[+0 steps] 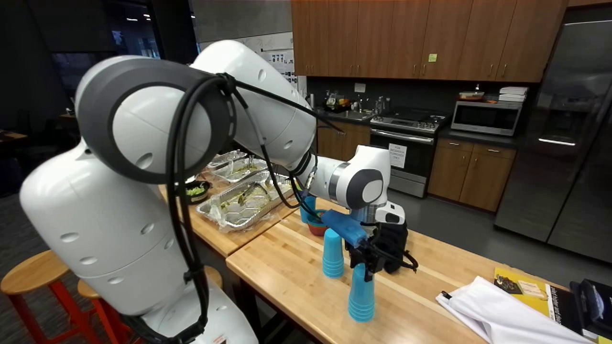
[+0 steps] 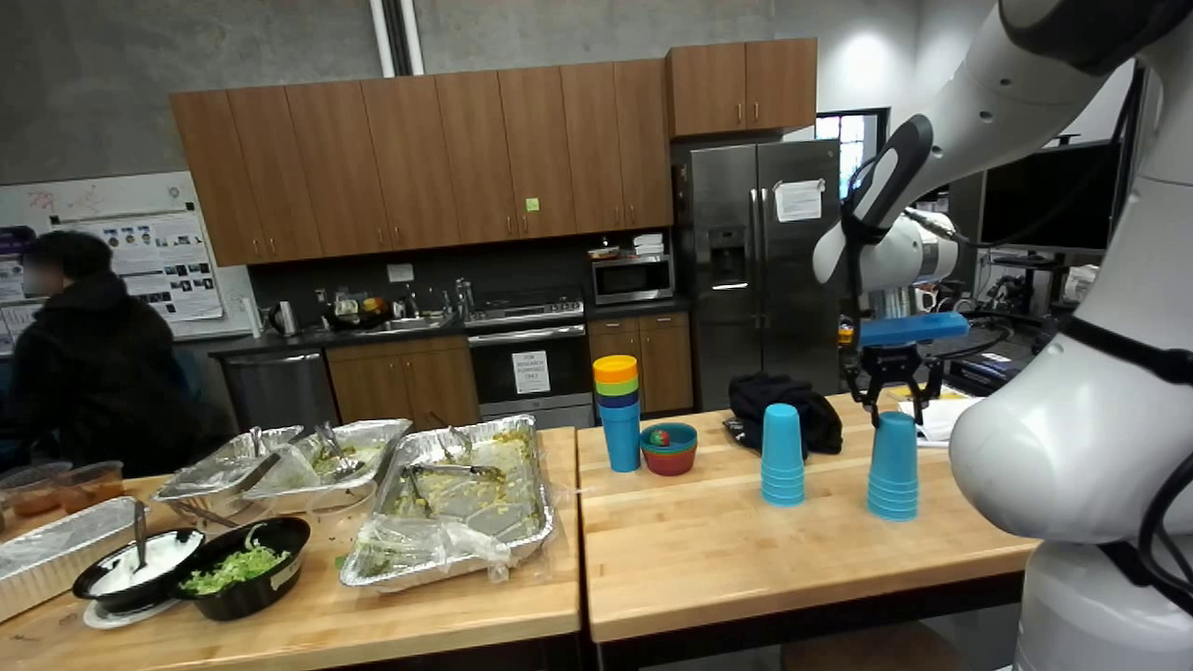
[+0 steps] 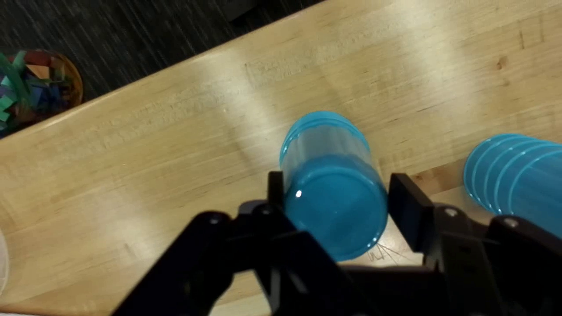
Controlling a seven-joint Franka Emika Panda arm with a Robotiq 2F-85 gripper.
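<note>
My gripper is shut on the upper end of a light-blue upside-down cup stack, one dark finger on either side in the wrist view. This held stack is upright on the wooden table, its several rims resting low in both exterior views. From exterior view 2, the gripper comes down from above onto the stack's top. A second light-blue cup stack stands apart to the left there; in the wrist view it appears at the right edge.
Left of the stacks are a colourful cup stack and small bowls. A black cloth bag lies behind, and a white cloth occupies the table's right side. Bare wood lies in front.
</note>
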